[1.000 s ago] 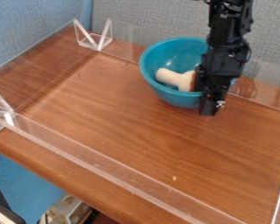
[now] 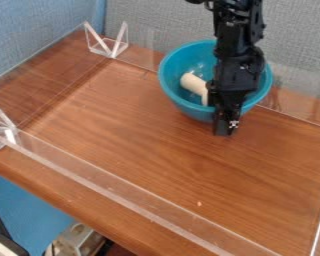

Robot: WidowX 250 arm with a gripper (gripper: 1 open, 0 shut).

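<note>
A teal bowl (image 2: 182, 60) stands toward the back of the wooden table, with a pale elongated object (image 2: 194, 86) inside it. My black gripper (image 2: 224, 122) reaches down from above at the bowl's right front, in front of part of the bowl and the pale object. Its fingertips are dark and small, and I cannot tell whether they are apart or what is between them.
The table (image 2: 136, 170) is clear in front and to the left. Clear barriers run along its edges, with white brackets (image 2: 105, 38) at the back left and at the left. A blue floor lies beyond the lower left edge.
My gripper has shifted left along the bowl's front, now covering more of the bowl and of the pale object.
</note>
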